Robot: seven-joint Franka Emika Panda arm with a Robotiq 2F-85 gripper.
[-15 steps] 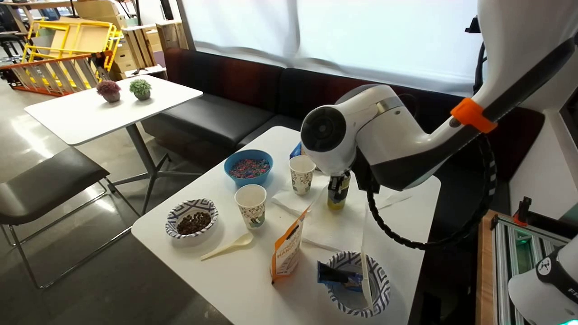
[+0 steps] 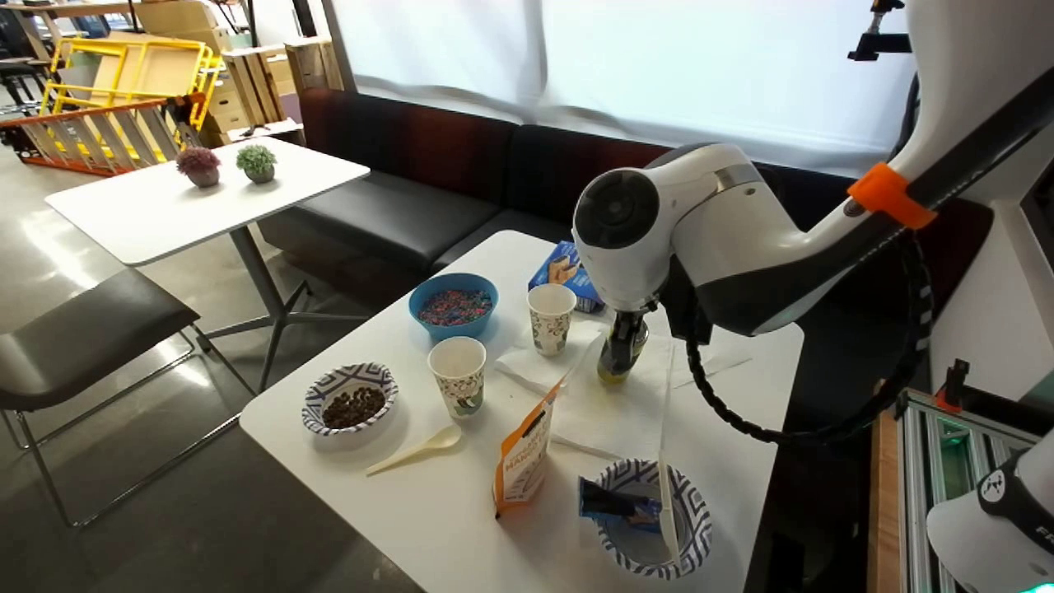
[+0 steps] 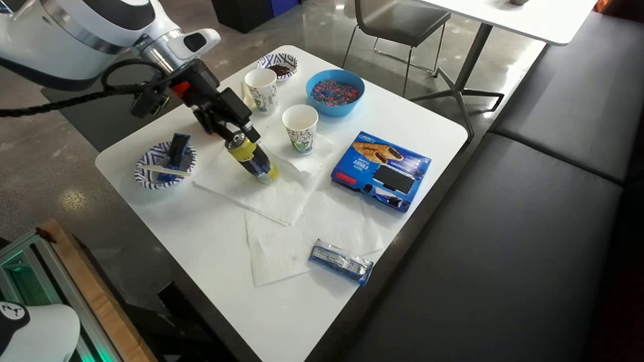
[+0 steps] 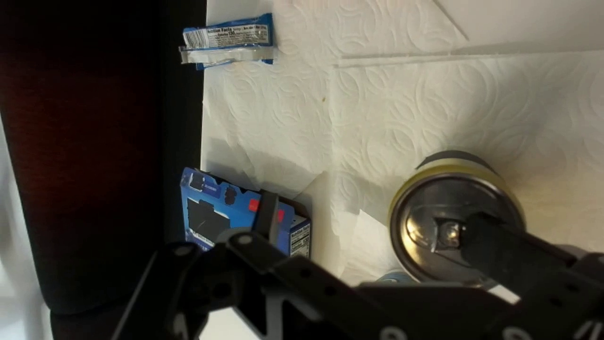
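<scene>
A can with a yellow rim and dark label [image 3: 256, 162] stands tilted on white paper napkins [image 3: 284, 202]. My gripper [image 3: 240, 131] is just above the can's top, its fingers spread apart. In the wrist view one of the fingers [image 4: 498, 243] reaches over the can's lid [image 4: 453, 204], while the other finger tip lies well to the left, over the blue snack box [image 4: 209, 212]. Nothing is held between them. Whether the finger touches the lid, I cannot tell.
Two paper cups [image 3: 300, 128] and a blue bowl of sprinkles [image 3: 335, 90] stand close by. A patterned bowl [image 2: 692, 499] holds a blue wrapper. An orange pouch [image 2: 521, 459] stands near it. A wrapped bar [image 3: 341, 261] lies by the bench-side edge; the table's near corner is bare.
In exterior view 1 my arm and gripper have shifted to the right, showing more of the blue box. The can has tipped from where it was.
</scene>
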